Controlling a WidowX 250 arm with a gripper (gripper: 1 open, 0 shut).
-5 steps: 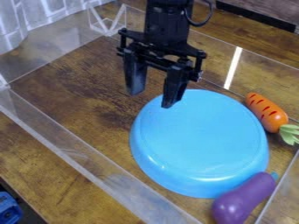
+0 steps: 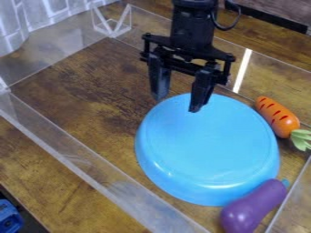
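Note:
My black gripper (image 2: 179, 91) hangs over the back left rim of a large blue disc (image 2: 209, 150), its two fingers spread open with nothing visible between them. An orange toy carrot (image 2: 275, 116) with a green top lies to the right of the disc, and a purple eggplant (image 2: 253, 206) lies at its front right.
A wooden floor (image 2: 79, 91) with clear walls forms the work area, with free room on the left. A small blue object (image 2: 7, 218) is at the lower left corner, and white crumpled material (image 2: 36, 23) at the top left.
My gripper has moved a little to the right over the last second. The disc, carrot and eggplant look unchanged.

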